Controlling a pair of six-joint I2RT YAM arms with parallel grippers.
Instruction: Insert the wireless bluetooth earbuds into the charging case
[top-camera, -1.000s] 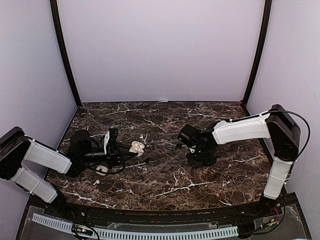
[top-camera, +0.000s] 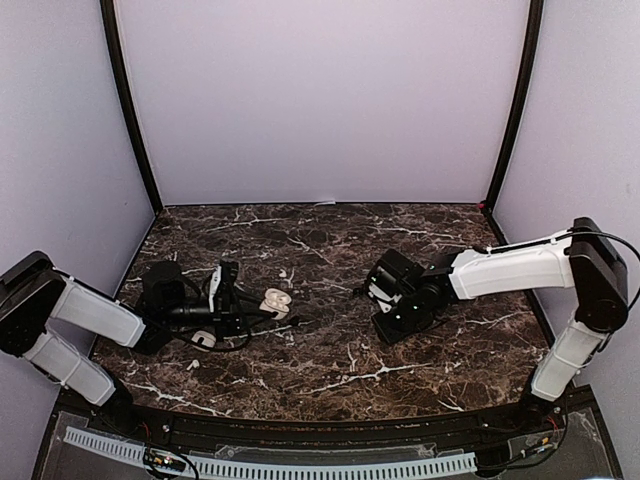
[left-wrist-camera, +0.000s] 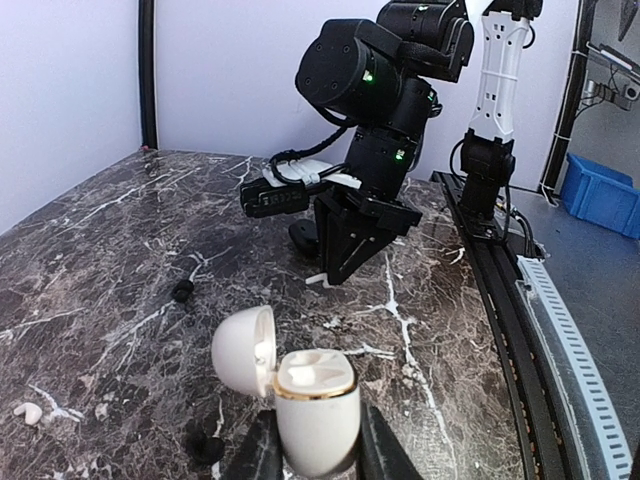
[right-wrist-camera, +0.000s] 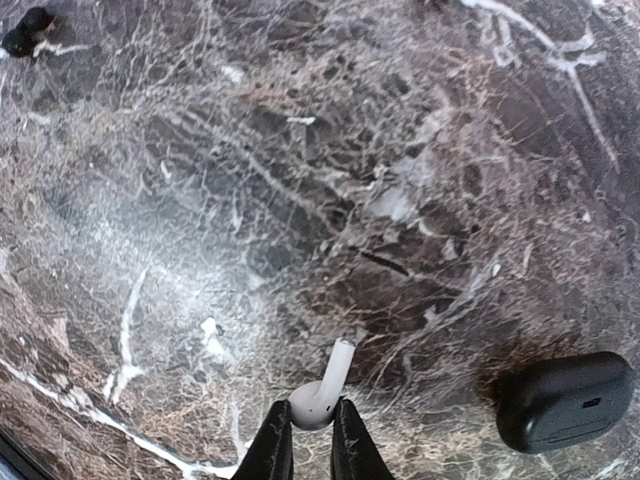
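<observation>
The white charging case (left-wrist-camera: 315, 420), lid open to the left, is held upright in my left gripper (top-camera: 265, 308), shut on its body above the table. In the right wrist view, my right gripper is shut on a white earbud (right-wrist-camera: 330, 380), stem angled upward, low over the table. The top view shows this gripper in the right half of the table.
A black case (right-wrist-camera: 563, 400) lies beside the right gripper. Small black items (left-wrist-camera: 183, 290) and a small white piece (left-wrist-camera: 28, 412) rest on the marble table (top-camera: 320, 380). A blue bin (left-wrist-camera: 595, 195) stands off the table.
My right arm has shifted slightly right and toward the table's front in the top view. The left gripper, with the case, has moved very little.
</observation>
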